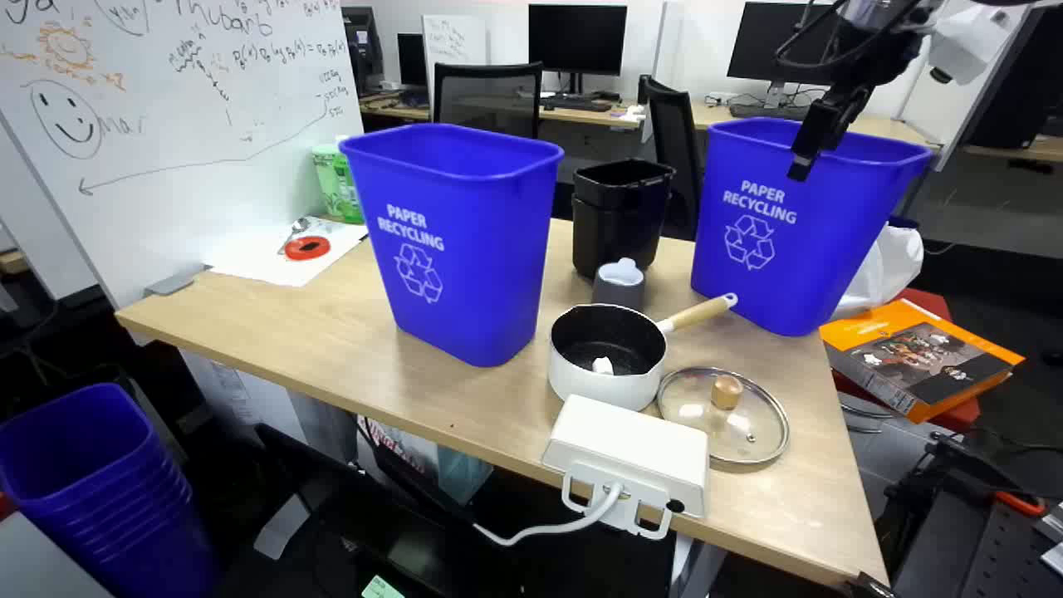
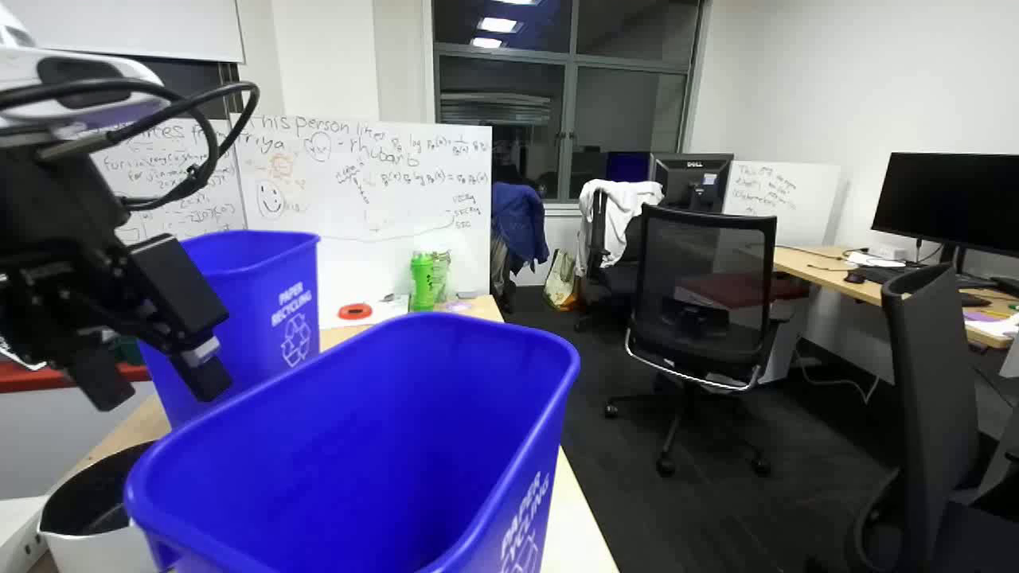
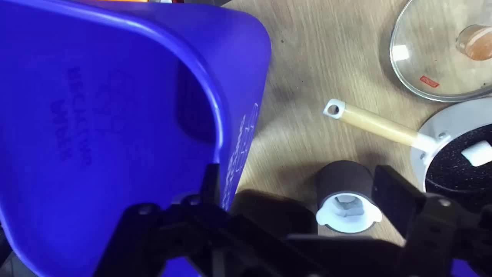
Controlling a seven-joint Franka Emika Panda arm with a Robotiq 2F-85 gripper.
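My gripper is open, its fingers spread wide with nothing between them. It hangs above the table at the rim of one blue paper recycling bin [image 1: 762, 229]. In the wrist view, one finger overlaps that bin's rim, and the other lies by a dark grey cup [image 3: 343, 177] with a pale top. A white saucepan [image 1: 603, 389] with a wooden handle holds a small white piece [image 3: 478, 153]. Beside the pan lies a glass lid [image 1: 688, 414] with a wooden knob. Another blue bin [image 1: 468, 249] stands across the table.
Behind the cup stands a black bin [image 1: 623, 219]. A white box [image 1: 628, 453] with a cable sits at the table's front edge. Off the table's right side lies an orange box [image 1: 917, 354]. Bare tabletop [image 1: 309, 324] shows left of the far blue bin.
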